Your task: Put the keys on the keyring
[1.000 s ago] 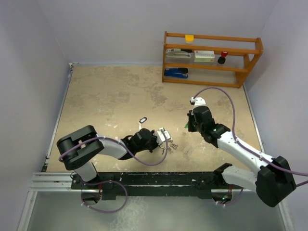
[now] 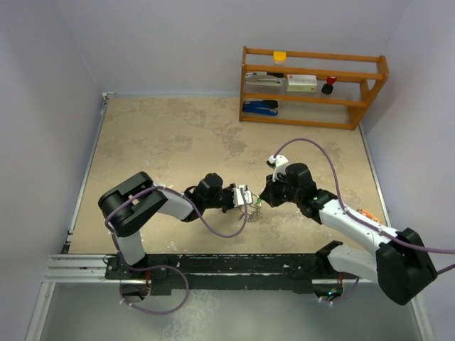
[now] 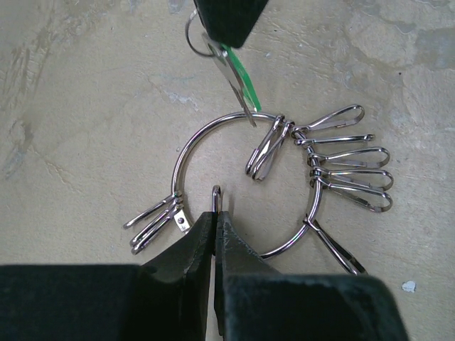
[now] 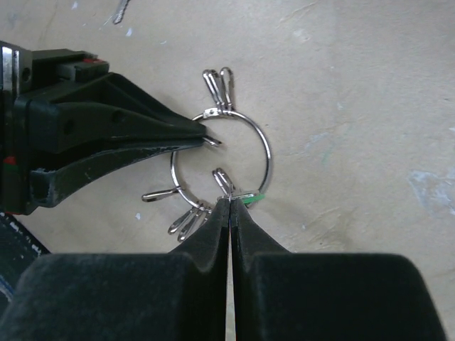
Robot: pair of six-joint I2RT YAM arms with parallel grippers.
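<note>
A round metal keyring (image 3: 183,158) lies on the table, with several looped metal clips (image 3: 355,170) strung around it. My left gripper is shut over the ring's near part, and a thin metal loop (image 3: 217,192) pokes out from its fingertips. At the ring's far edge, my right gripper is shut with a slim silver key (image 3: 231,71) and a green strip (image 3: 249,79) hanging from it. The key's lower end overlaps the ring in the left wrist view; whether they touch I cannot tell. In the top view the grippers face each other across the ring.
A wooden shelf (image 2: 313,100) with a blue stapler (image 2: 260,107) and a white box (image 2: 301,83) stands at the back. Another metal piece (image 4: 121,11) lies beyond the left gripper. Orange items (image 2: 367,214) are at the right edge. Wide table space is bare behind the arms.
The right gripper has moved left and toward the front, bringing the green strip up to the ring. My left gripper moved slightly right and away from the front edge with the ring.
</note>
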